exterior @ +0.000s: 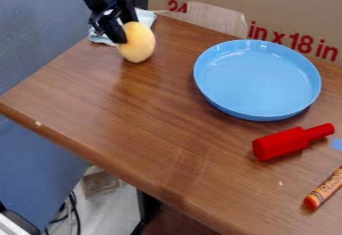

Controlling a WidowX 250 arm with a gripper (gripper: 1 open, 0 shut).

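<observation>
My black gripper (pixel 118 24) is at the upper left of the camera view, at the top of a pale yellow round object (pixel 135 44) near the back left of the wooden table. Its fingers touch or overlap that object; I cannot tell whether they grip it. A pale light blue cloth (pixel 99 36) lies just behind them, partly hidden by the gripper and the yellow object.
A blue plate (pixel 257 79) fills the back right. A red bottle-shaped object (pixel 287 143) and an orange crayon-like stick (pixel 323 188) lie at the right. The middle and front of the table (pixel 160 139) are clear. Cardboard stands behind.
</observation>
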